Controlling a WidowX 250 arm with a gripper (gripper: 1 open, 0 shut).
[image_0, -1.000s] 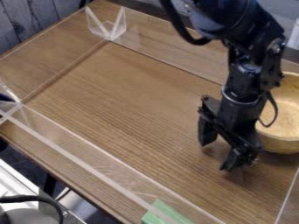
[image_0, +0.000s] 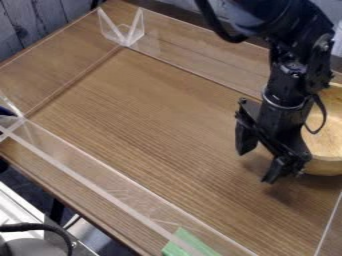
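The black gripper (image_0: 267, 143) hangs low over the wooden table (image_0: 140, 120) at the right side, its fingers angled down close to the surface. A pale wooden bowl (image_0: 323, 150) stands just behind and right of it, partly hidden by the arm. Whether anything is between the fingers, and how far they are open, I cannot tell in the dark shapes.
Clear plastic edging runs along the table's left and back, with a clear bracket (image_0: 122, 30) at the back left. A green piece (image_0: 187, 246) lies at the front edge. The middle and left of the table are bare.
The arm and gripper have shifted slightly toward the back and right, rising a little in the view. The bowl stays at the right.
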